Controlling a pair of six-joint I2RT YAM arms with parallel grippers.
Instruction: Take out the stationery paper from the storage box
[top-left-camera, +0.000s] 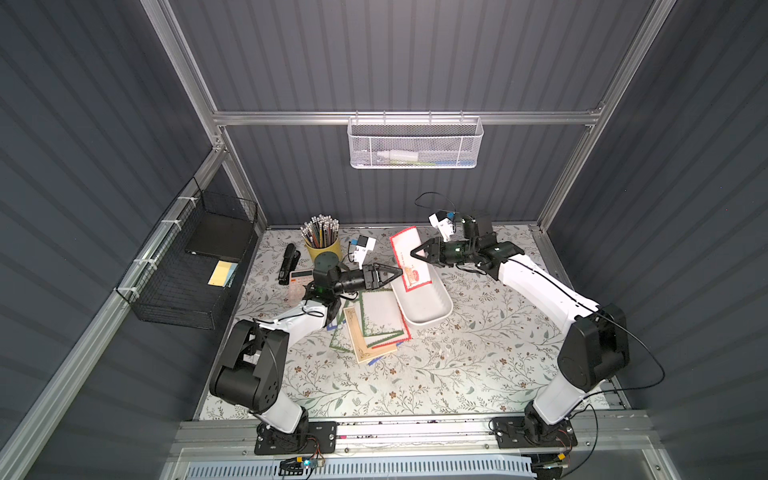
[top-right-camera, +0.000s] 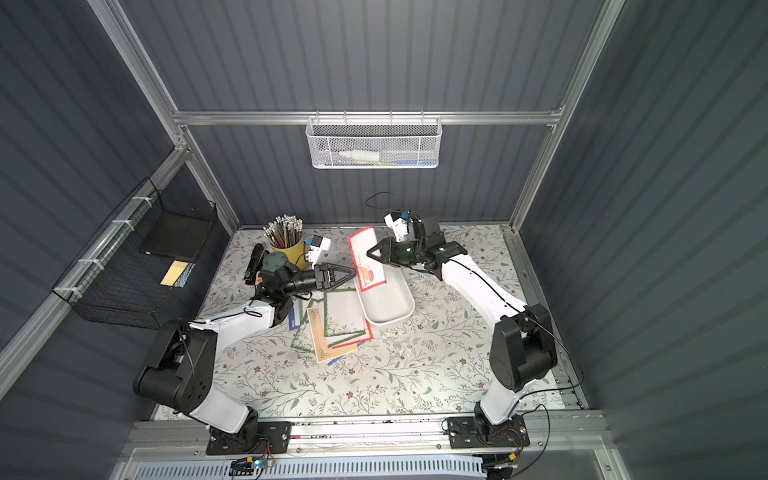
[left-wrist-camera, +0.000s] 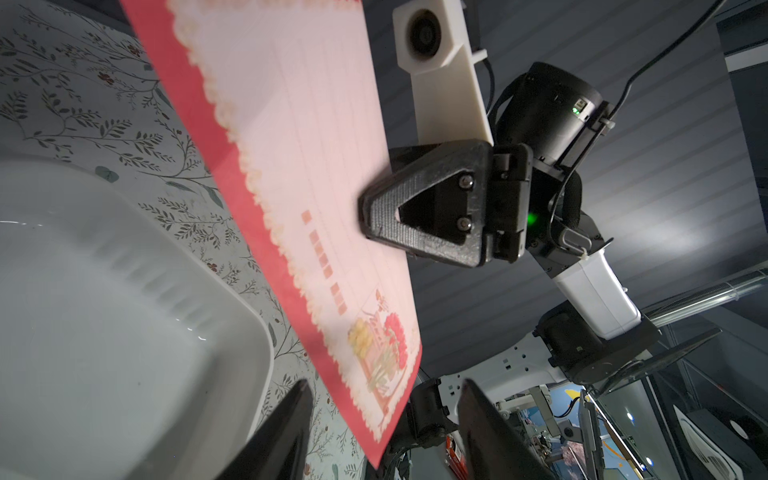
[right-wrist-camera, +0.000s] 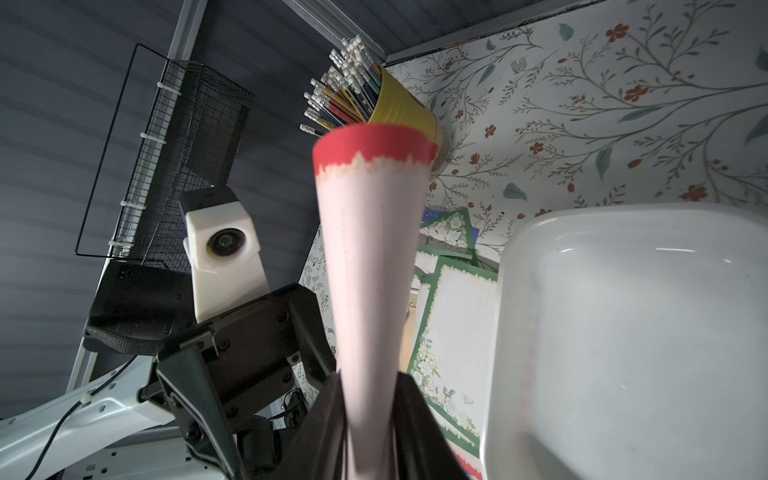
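Note:
A red-bordered sheet of stationery paper is held upright above the white storage box by my right gripper, part open around it; in the right wrist view the sheet is curved between the fingers. My left gripper is just left of the sheet's lower part, fingers apart with nothing between them; in the left wrist view the paper's lower corner reaches toward its fingertips. The box's visible floor is bare. Several sheets with green, tan, red and blue borders lie left of the box.
A yellow pencil cup and a black object stand at the back left. A black wire basket hangs on the left wall, a white mesh basket on the back wall. The table right of the box is clear.

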